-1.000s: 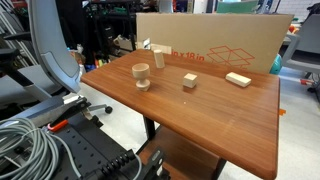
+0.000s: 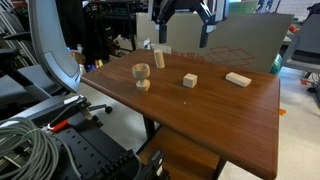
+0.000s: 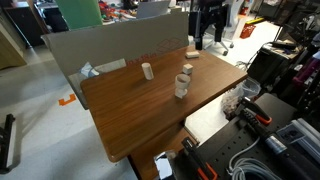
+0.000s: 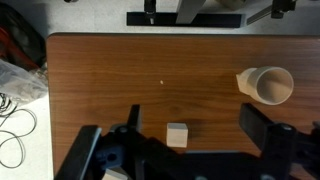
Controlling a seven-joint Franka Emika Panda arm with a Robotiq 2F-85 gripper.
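Observation:
My gripper [image 2: 183,42] hangs above the wooden table, its two fingers spread wide and nothing between them. It also shows high over the table's far end in exterior view 2 [image 3: 210,45]. Below it lies a small pale cube [image 2: 190,80], which in the wrist view [image 4: 177,135] appears between the fingers but well beneath them. A beige goblet-shaped cup [image 2: 142,72] stands near the table's edge. An upright pale block [image 3: 147,71] stands behind the cube; I cannot make it out in the wrist view. A flat pale block [image 2: 238,78] lies apart, partly hidden in the wrist view [image 4: 116,175].
A cardboard panel [image 2: 235,42] stands along the table's back edge. Bare wood of the table [image 2: 225,115] is free around the objects. Coiled cable [image 2: 28,148] and dark equipment lie beside the table.
The gripper has come down into exterior view 1 from above, its fingers now showing over the table; earlier they were out of view. The objects on the table have not moved.

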